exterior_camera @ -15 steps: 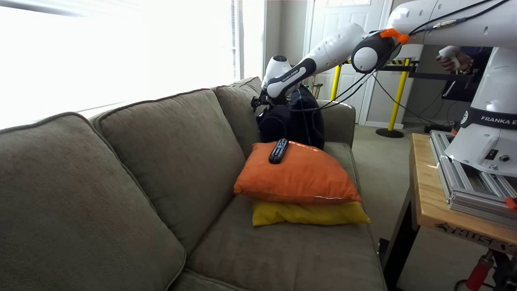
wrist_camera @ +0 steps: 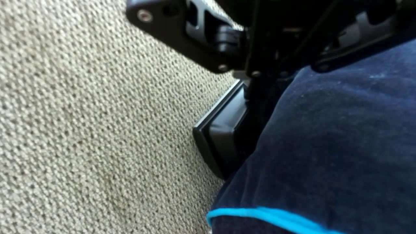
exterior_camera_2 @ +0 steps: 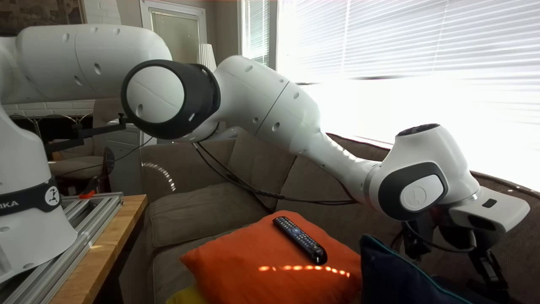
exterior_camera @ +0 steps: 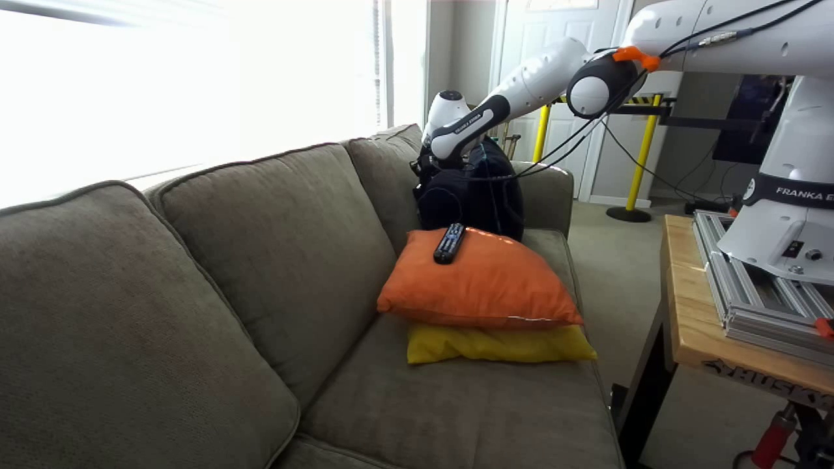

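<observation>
In the wrist view my gripper is pushed down between the beige sofa back [wrist_camera: 97, 117] and a navy cushion [wrist_camera: 331, 144] with bright blue piping. Its fingers are drawn together; a black object [wrist_camera: 222, 132] shows against the fabric, while the cushion covers much of its other side. Nothing can be made out between the fingers, and whether a fold of cloth is caught there is hidden. In exterior view 2 the same navy cushion [exterior_camera_2: 395, 278] stands in front of the gripper. A black remote control [exterior_camera: 449, 243] lies on an orange pillow [exterior_camera: 485, 289], apart from the gripper.
Beneath the orange pillow is a yellow pillow [exterior_camera: 500, 344]. The sofa seat [exterior_camera: 461, 406] nearer exterior view 1 is clear. The wooden bench [exterior_camera: 688, 297] carries the arm's base. Black cables [exterior_camera_2: 238, 182] hang below the arm.
The gripper's fingers, spread wider a second ago, have come together beside the navy cushion. The arm, pillows and remote look unmoved. A hand with a white controller at the far right is gone from view.
</observation>
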